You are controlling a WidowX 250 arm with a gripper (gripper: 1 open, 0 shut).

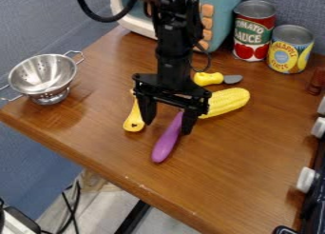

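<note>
My black gripper (168, 115) is low over the middle of the wooden table, above a purple eggplant-like object (166, 145). Its two fingers stand apart, around the upper part of that object; whether anything is held between them is unclear. A yellow-handled utensil (133, 119) lies just left of the gripper, and a yellow corn cob (229, 101) lies to its right. A second yellow utensil with a metal end (210, 78) lies behind.
A steel colander (45, 78) sits at the left edge. Cans (253, 30), a small jar (317, 82) and a teal appliance (219, 11) line the back. A black appliance (315, 185) borders the right. The front table area is clear.
</note>
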